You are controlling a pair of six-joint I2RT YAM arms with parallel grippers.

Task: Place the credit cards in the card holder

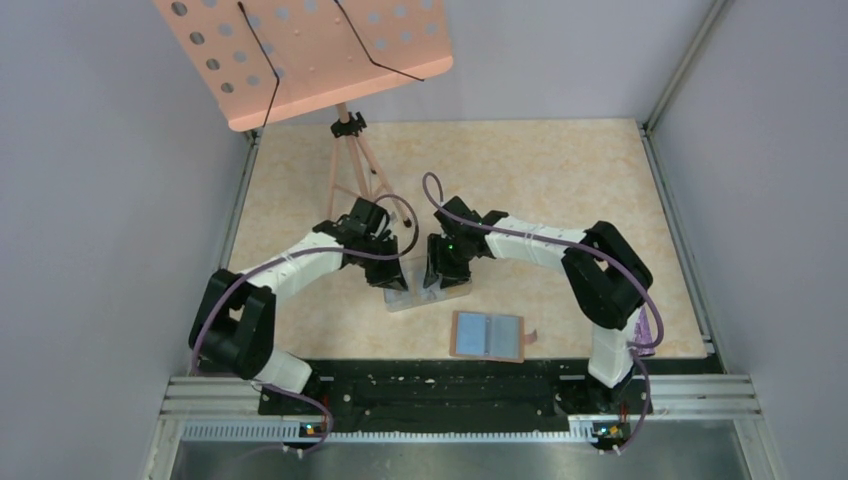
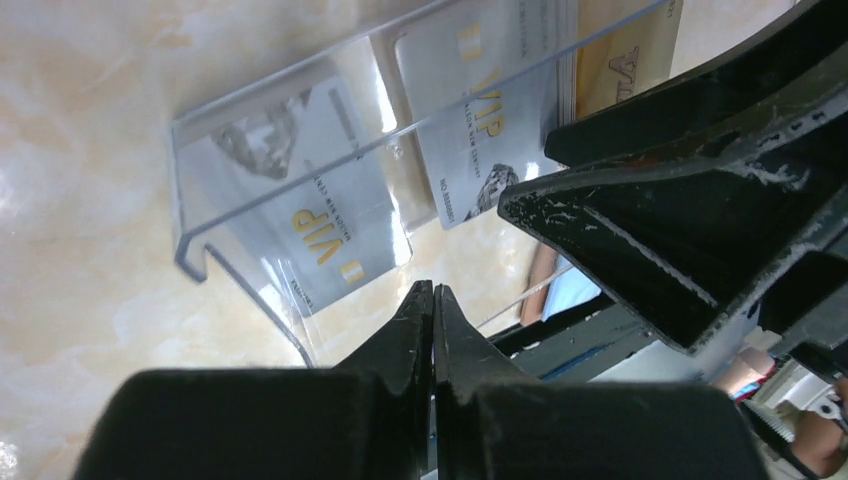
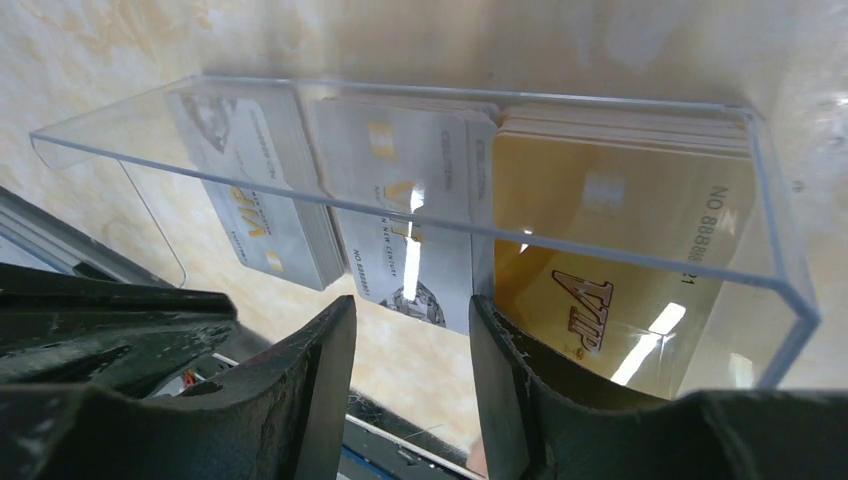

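Observation:
The clear acrylic card holder lies mid-table with stacks of cards inside: a silver VIP stack at one end, another silver stack in the middle, a gold stack at the other end. My left gripper is shut with nothing seen between its fingers, just above the holder at the silver end. My right gripper stands open over the middle silver stack, one fingertip at the edge beside the gold cards. In the left wrist view my right gripper's fingers partly hide the gold stack.
A two-part blue tray lies at the front. An easel with a pink board stands at the back left. A purple object lies at the right edge. The back right is clear.

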